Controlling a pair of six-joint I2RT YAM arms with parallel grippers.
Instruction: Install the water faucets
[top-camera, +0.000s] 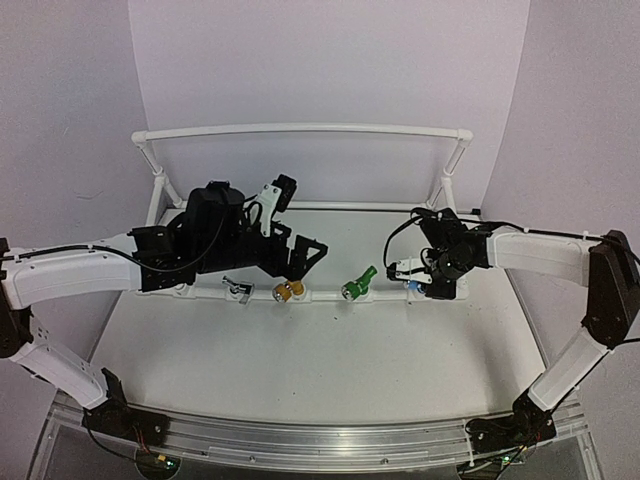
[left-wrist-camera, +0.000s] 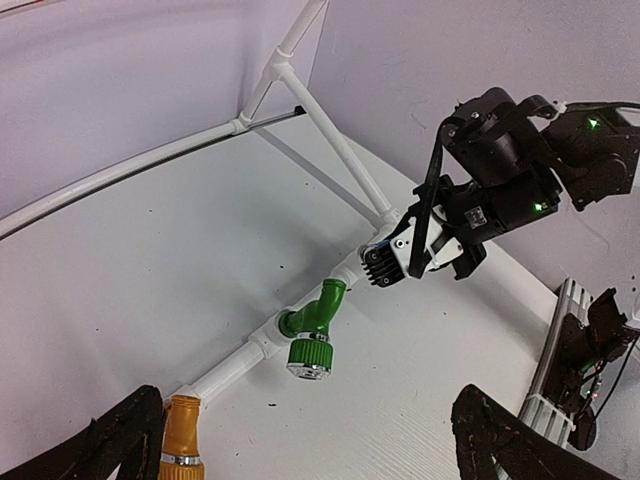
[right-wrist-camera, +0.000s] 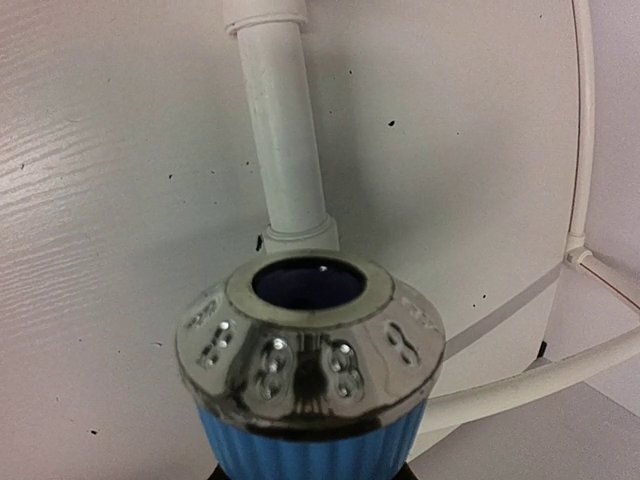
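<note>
In the top view, a silver faucet (top-camera: 238, 288), an orange faucet (top-camera: 288, 290) and a green faucet (top-camera: 357, 284) stand along the white pipe. My left gripper (top-camera: 303, 250) hovers above the pipe near the orange one. The left wrist view shows its fingers (left-wrist-camera: 490, 440) spread wide with nothing between them, the orange faucet (left-wrist-camera: 181, 440) beside one finger. At the pipe's right end, my right gripper (top-camera: 415, 280) is round a blue faucet (right-wrist-camera: 310, 450) with a silver ring on its end. Only its fingertips show, close against the blue sides; the blue faucet's joint with the pipe is hidden.
A white pipe frame (top-camera: 300, 130) rises behind the faucets. The white board (top-camera: 290, 360) in front of them is clear, with a metal rail (top-camera: 310, 455) along the near edge. Grey walls close in both sides.
</note>
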